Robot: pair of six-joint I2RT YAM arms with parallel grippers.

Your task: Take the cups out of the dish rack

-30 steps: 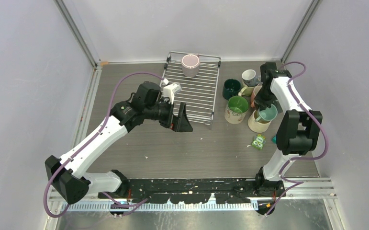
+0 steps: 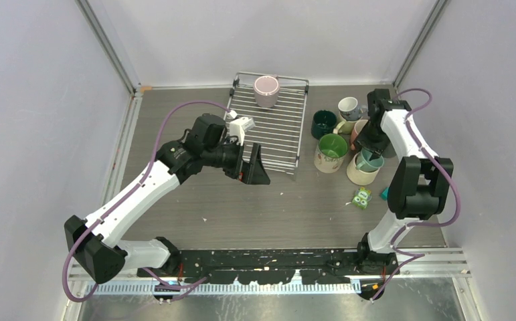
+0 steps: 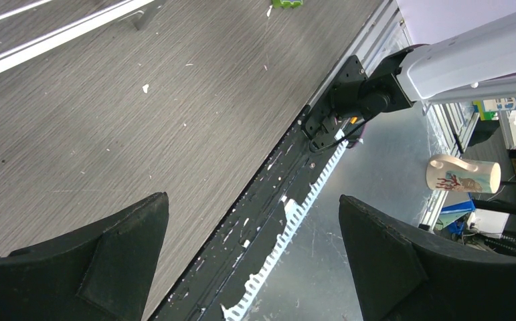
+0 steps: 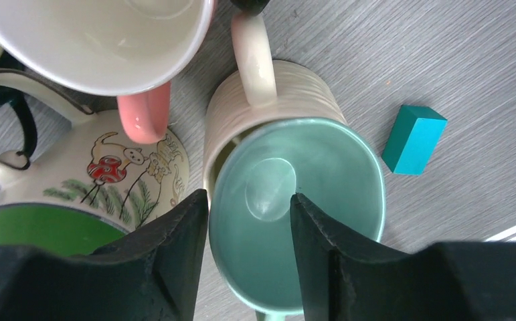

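A pink cup [image 2: 266, 91] stands at the back of the wire dish rack [image 2: 282, 144]. On the right, a teal cup [image 4: 335, 194] sits over the mouth of a cream mug [image 4: 295, 87], tilted; how deep it goes in is unclear. My right gripper straddles the teal cup's wall, one finger inside the cup and one outside, with a gap showing between the inner finger and the wall. Over the rack's front left part, my left gripper [image 2: 256, 164] is open and empty.
Around the right gripper stand a green-lined mug [image 2: 330, 152], a dark green cup [image 2: 323, 124], a white-and-blue cup [image 2: 349, 108] and a pink mug [image 4: 144, 110]. A green packet [image 2: 361, 198] and a teal block [image 4: 413, 140] lie nearby. The front middle of the table is clear.
The teal cup has shifted slightly toward the front left, over the cream mug. The right arm has moved a little; the left arm is still.
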